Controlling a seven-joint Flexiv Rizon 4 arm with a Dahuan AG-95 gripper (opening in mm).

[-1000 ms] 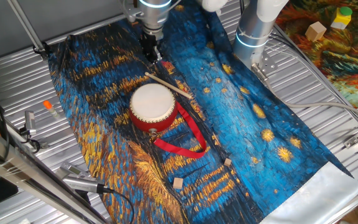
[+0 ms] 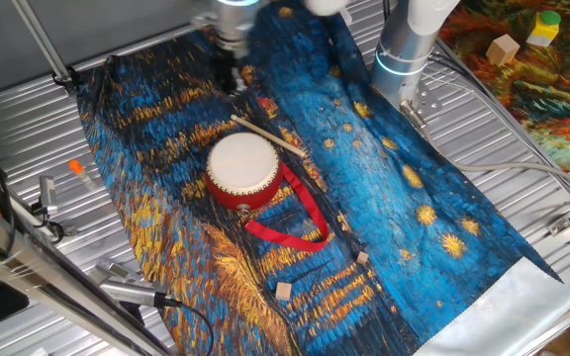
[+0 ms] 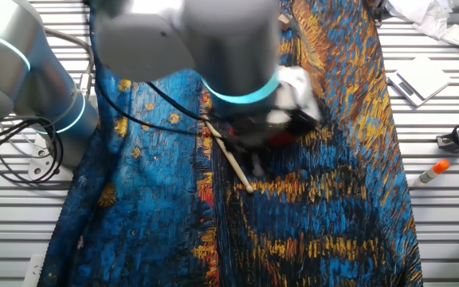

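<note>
A red drum with a white head (image 2: 243, 163) rests on the patterned cloth, its red strap (image 2: 290, 240) looped out to one side. Beside it lies a pale wooden drumstick (image 2: 269, 135), flat on the cloth. My gripper (image 2: 237, 87) hangs above the cloth just beyond the stick's far end, blurred and apart from it. From the opposite side, the arm covers most of the drum, while the stick (image 3: 231, 159) shows beside the blurred gripper (image 3: 258, 162). Whether its fingers are open or shut does not show clearly.
Two small wooden cubes, one paler (image 2: 283, 291) and one darker (image 2: 362, 257), sit on the cloth. An orange-capped marker (image 2: 79, 171) lies by its edge. Cameras stand along the marker's side; the arm's base (image 2: 401, 74) is opposite. The starry blue part of the cloth is bare.
In exterior view 1 my gripper has shifted slightly back and up, away from the stick, and is now blurred. The drum, stick and cubes have stayed put.
</note>
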